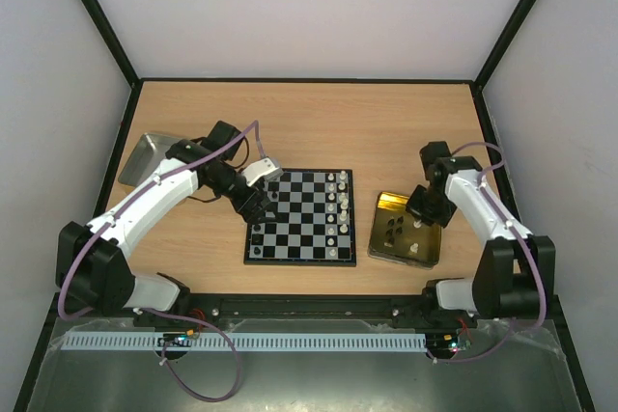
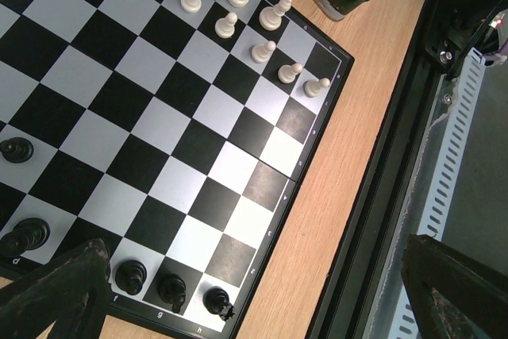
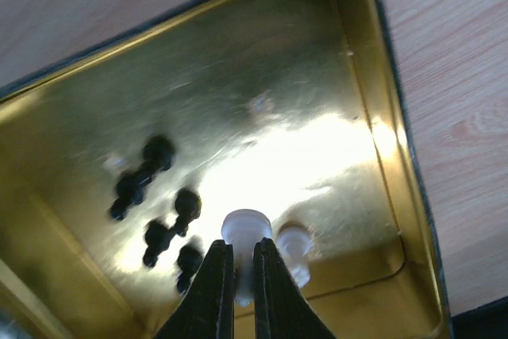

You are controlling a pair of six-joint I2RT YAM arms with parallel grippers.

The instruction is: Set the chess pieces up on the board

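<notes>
My right gripper is shut on a white chess piece (image 3: 246, 229), base outward, held above the gold tray (image 3: 418, 196). The fingers hide part of it, and its type is unclear. A second white piece (image 3: 295, 247) and several black pieces (image 3: 187, 204) lie in the tray. White pieces stand along the right side of the chessboard (image 1: 300, 250), among them a white pawn (image 2: 316, 87). Black pieces, such as the black rook (image 2: 218, 302), stand at the opposite edge. Over that black side hangs my left gripper, open and empty.
An empty-looking silver tray (image 1: 145, 156) sits at the far left, partly behind the left arm. Between chessboard and gold tray is a narrow strip of bare table. The table's back edge is clear.
</notes>
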